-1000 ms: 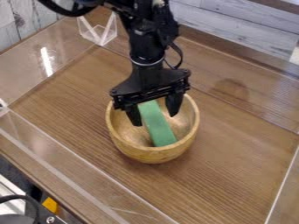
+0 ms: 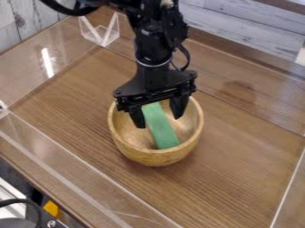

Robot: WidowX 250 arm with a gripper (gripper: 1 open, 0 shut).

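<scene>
A round yellow-tan bowl [image 2: 156, 153] sits on the wooden table in the middle of the view. A flat green object [image 2: 162, 129] lies inside it, its upper end partly hidden by the black robot gripper [image 2: 159, 112]. The gripper reaches down from the top of the view, open, with one finger over each side of the green object, inside or just over the bowl's rim. Whether the fingers touch it I cannot tell.
The wooden table [image 2: 238, 169] is clear to the right and left of the bowl. A clear plastic object [image 2: 103, 28] stands at the top left. Pale planked edging runs along the back right.
The gripper has shifted very slightly over the bowl; the bowl and green object look almost unchanged.
</scene>
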